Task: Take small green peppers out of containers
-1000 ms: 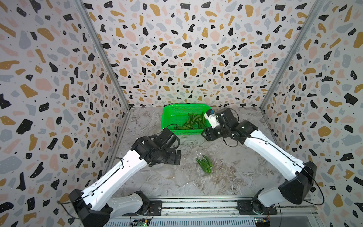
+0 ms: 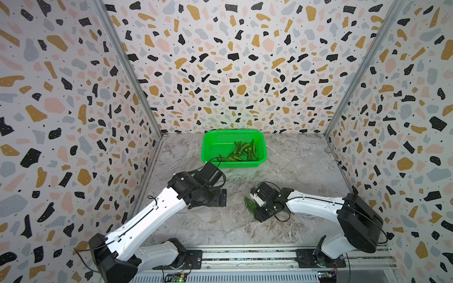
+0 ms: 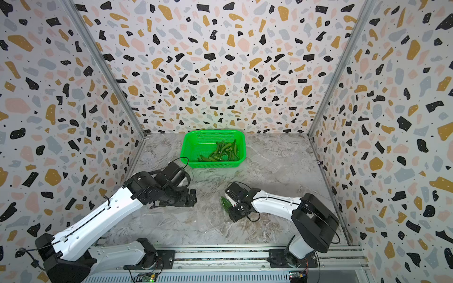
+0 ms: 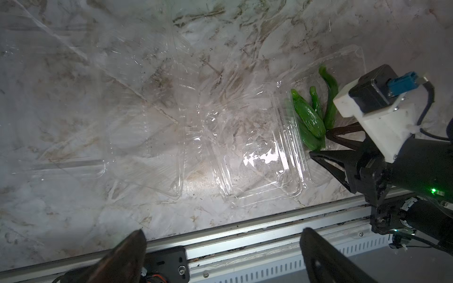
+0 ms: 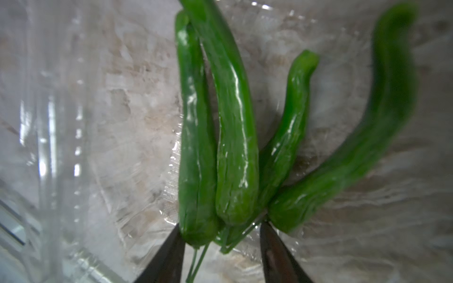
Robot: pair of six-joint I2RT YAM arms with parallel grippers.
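Several small green peppers (image 5: 238, 141) lie in one half of a clear plastic container (image 4: 351, 54), in the left and right wrist views. My right gripper is low over their lower ends, its fingers part open around the ends of some of them; I cannot tell whether the fingers touch. In the left wrist view this right gripper reaches in from the right, at the near end of the peppers (image 4: 309, 115). My left gripper stands open over the table's left side, with nothing between its fingers.
A green basket (image 2: 212, 133) with more green peppers (image 2: 244, 148) stands at the back. The clear container's empty half (image 4: 254, 141) lies left of the peppers. Farther left lies another empty clear container (image 4: 141, 127). The back right of the table is bare.
The right gripper has come from beside the basket forward and down to the peppers in the clear container, now partly covering them in the top left view. The left arm has barely moved.
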